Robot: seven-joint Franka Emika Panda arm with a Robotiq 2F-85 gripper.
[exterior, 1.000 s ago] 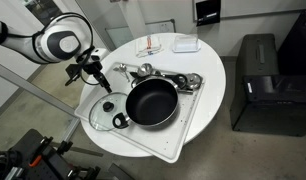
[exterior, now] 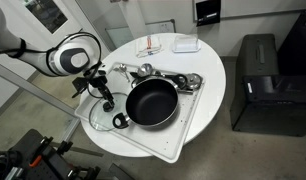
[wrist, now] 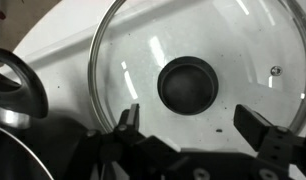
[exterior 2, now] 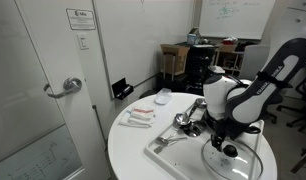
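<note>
A glass lid with a metal rim lies on the white tray, its round black knob [wrist: 187, 85] near the middle of the wrist view. My gripper is open above the lid, the fingers [wrist: 251, 123] spread wider than the knob with nothing between them. In exterior view 1 the gripper [exterior: 106, 97] hangs close over the knob, and the glass lid [exterior: 96, 118] shows at its lower left. A black pan [exterior: 153, 103] sits on the tray beside the lid; its handle [wrist: 23, 88] shows at the left in the wrist view.
The white tray [exterior: 165, 151] stands on a round white table [exterior: 212, 65]. Metal ladles and other utensils [exterior: 188, 81] lie along its far side. A clear container [exterior: 187, 44] and a cloth stack [exterior: 148, 45] rest at the table's far edge.
The arm has come down and to the right, from the far left side of the tray to just over the lid's knob. Lid and pan have stayed in place.
</note>
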